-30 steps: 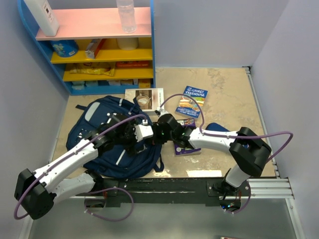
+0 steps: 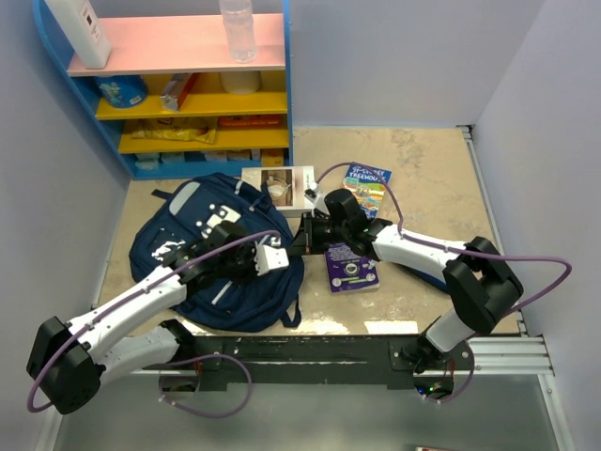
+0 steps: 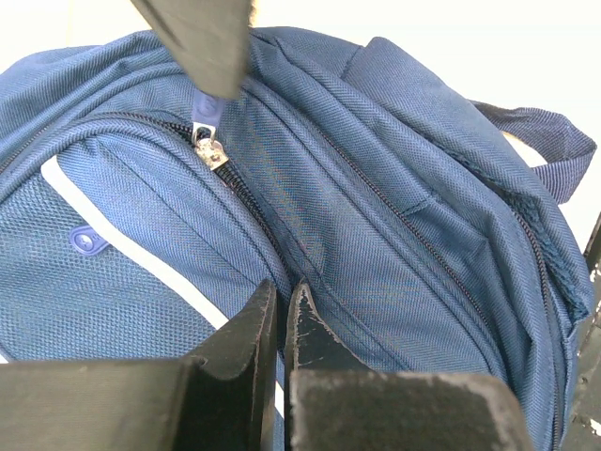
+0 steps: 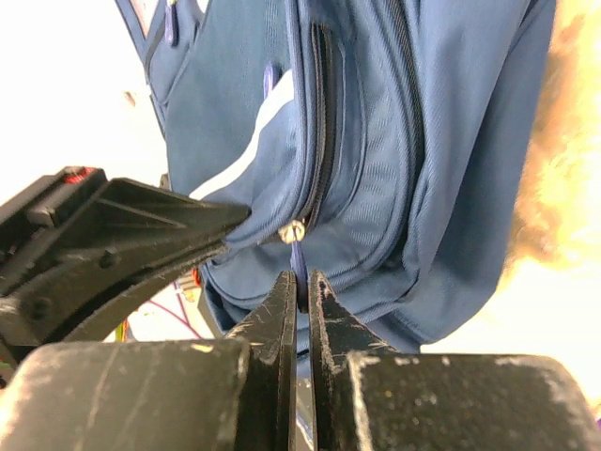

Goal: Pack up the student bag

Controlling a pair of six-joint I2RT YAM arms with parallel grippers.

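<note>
The navy student bag (image 2: 183, 225) lies flat at the left of the table, below the shelf. My left gripper is shut on a fold of its fabric alongside the zipper (image 3: 249, 202); a zipper pull (image 3: 208, 111) shows farther up that track. My right gripper, at the bag's right side, is shut on a blue zipper pull (image 4: 299, 258) that hangs from a metal slider (image 4: 292, 231). The left gripper's dark fingers (image 4: 178, 216) reach into the right wrist view, close to that slider. How far the zipper stands open is hard to tell.
A white picture book (image 2: 299, 177) touches the bag's back edge. The treehouse book (image 2: 368, 176) and a purple book (image 2: 352, 272) lie right of it, partly beneath the right arm. A stocked shelf (image 2: 192, 45) stands behind; the table's back right is clear.
The right gripper has moved a little right and toward the back, its arm now covering more of the treehouse book. The bag's upper part and the white book have shifted slightly right. The left arm barely moved.
</note>
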